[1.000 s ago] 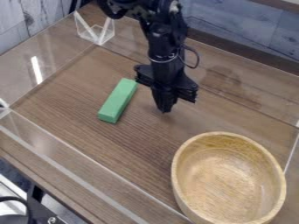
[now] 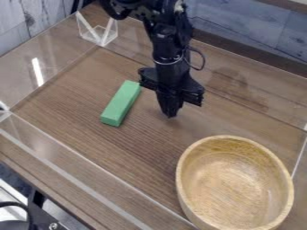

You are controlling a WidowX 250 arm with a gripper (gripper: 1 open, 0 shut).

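The black robot arm reaches down from the top centre of the camera view to its gripper (image 2: 177, 101), which hangs over the middle of the wooden table. Just left of the gripper a green block (image 2: 121, 102) lies on the table, apart from it. Whether the fingers are open or shut is hard to make out against the dark body.
A large tan bowl (image 2: 232, 212) stands at the front right. The wooden table (image 2: 96, 153) is clear at the left front and at the back right. A black cable shows at the lower left corner.
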